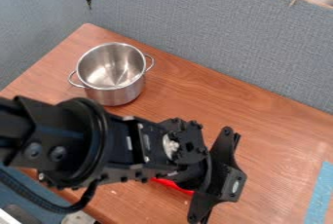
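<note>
My black gripper (215,177) reaches across the lower part of the camera view, low over the wooden table (254,121). A red object (170,185) shows in part beneath it, mostly hidden by the gripper and arm. Whether anything is between the fingers cannot be seen clearly. A steel pot (111,70) with two handles stands at the upper left of the table, apart from the gripper.
Grey padded walls (215,33) bound the table at the back and left. A light blue strip (318,194) lies at the right edge. The table's middle and right are clear.
</note>
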